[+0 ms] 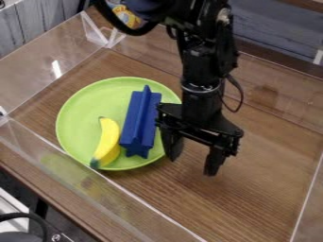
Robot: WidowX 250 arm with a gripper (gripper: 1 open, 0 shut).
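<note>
A green plate point(79, 105) lies on the wooden surface at left. On it are a yellow banana point(105, 144) and, to its right, a long blue block point(142, 123). My black gripper point(195, 151) hangs just right of the plate, close to the block, its fingers apart with nothing seen between them.
The wooden tray floor point(246, 203) is clear to the right and front. Clear walls edge the left, and dark cables lie at the lower left corner.
</note>
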